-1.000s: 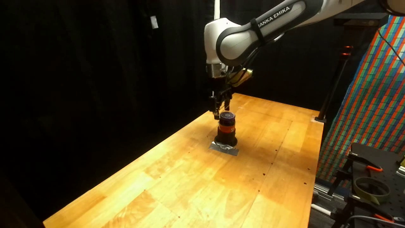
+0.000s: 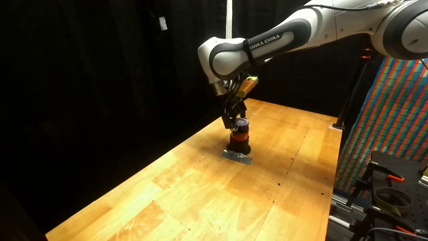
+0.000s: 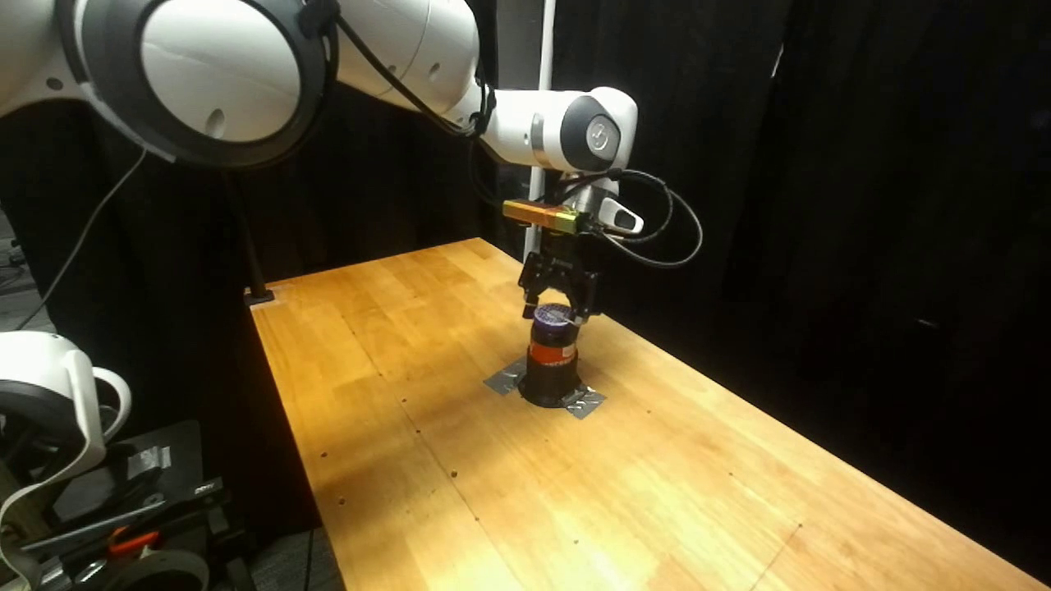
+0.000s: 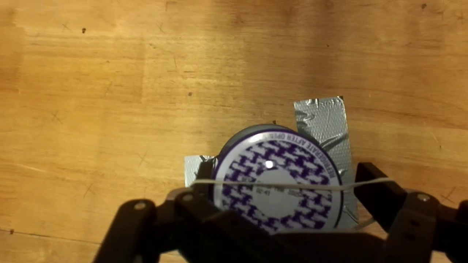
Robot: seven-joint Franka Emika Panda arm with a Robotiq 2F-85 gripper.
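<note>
A dark jar with an orange label stands upright in a black round holder on the wooden table. Its purple and white patterned lid faces up and fills the lower middle of the wrist view. My gripper is open, its fingers on either side of the lid. A pale band stretches between the fingertips across the lid. From outside, the gripper sits right at the height of the jar's top. Whether either finger touches the lid, I cannot tell.
Silver tape fixes the holder to the table. Much of the tabletop around it is bare. Beyond the table's edge in exterior view 1 stands a black cart with a tape roll.
The arm has come down and shifted left in exterior view 1, with the wrist tilting. The gripper has gone from just above the jar to around its lid; the jar has stayed in place.
</note>
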